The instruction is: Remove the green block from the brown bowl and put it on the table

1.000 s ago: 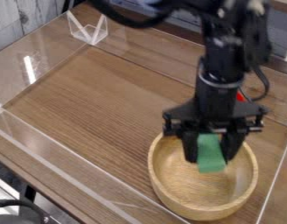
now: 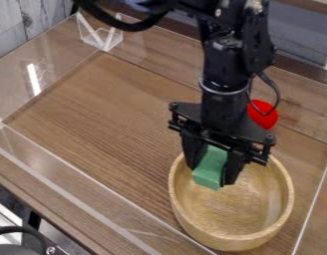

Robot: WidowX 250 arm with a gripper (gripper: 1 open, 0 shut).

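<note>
The green block (image 2: 209,169) is held between the fingers of my gripper (image 2: 210,170), over the upper left part of the brown bowl. Its lower end shows below the black fingers, and its upper part is hidden by them. The tan-brown bowl (image 2: 259,221) stands at the lower right, and the inside that shows is empty. From this angle I cannot tell how far the block is above the bowl's floor.
A red object (image 2: 263,114) lies behind the arm on the right. A clear wire-like holder (image 2: 100,32) stands at the far left corner. The wooden table (image 2: 100,120) is bare to the left of the bowl.
My gripper has moved left and up in the picture and has turned, with the green block in it. More of the bowl's inside shows now. The bowl has stayed put.
</note>
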